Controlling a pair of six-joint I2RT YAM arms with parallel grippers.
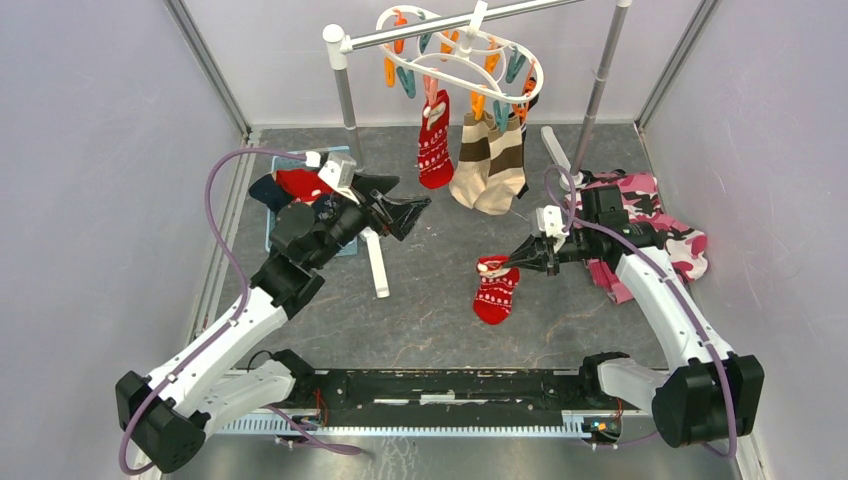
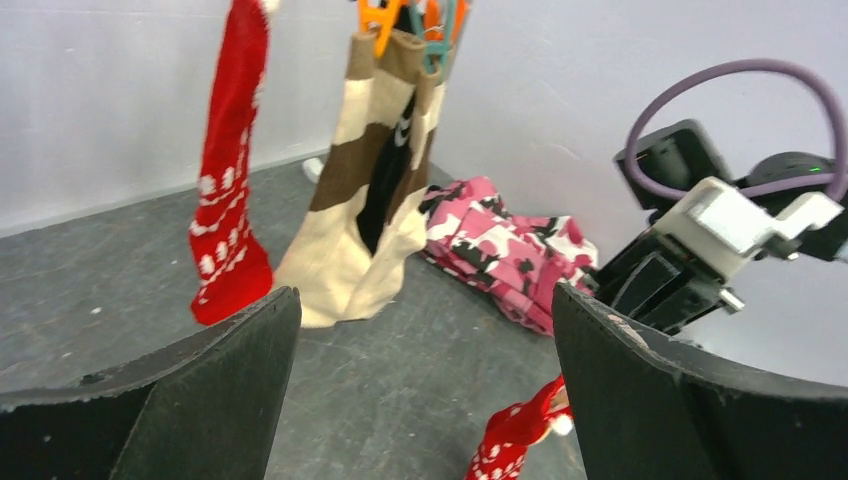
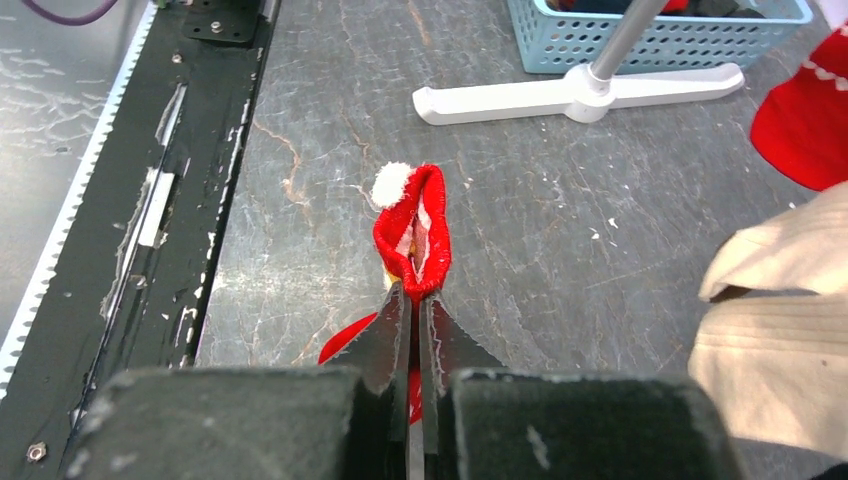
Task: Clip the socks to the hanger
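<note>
A red sock [image 1: 494, 294] with a white pattern hangs from my right gripper [image 1: 513, 264], which is shut on its opening edge. In the right wrist view the sock's open mouth [image 3: 420, 238] rises just beyond the fingertips. My left gripper [image 1: 412, 214] is open and empty, to the left of the hanging socks. The white hanger [image 1: 456, 60] carries several orange and teal clips. From it hang a matching red sock [image 1: 434, 145], a beige and brown striped sock [image 1: 488, 165] and, mostly hidden behind that, a dark one [image 2: 386, 185].
A blue basket [image 3: 660, 45] of dark and red socks stands at the left, partly covered by my left arm in the top view. The rack's white foot [image 1: 376, 265] lies nearby. Pink patterned cloth [image 1: 640, 225] lies at the right. Floor between the arms is clear.
</note>
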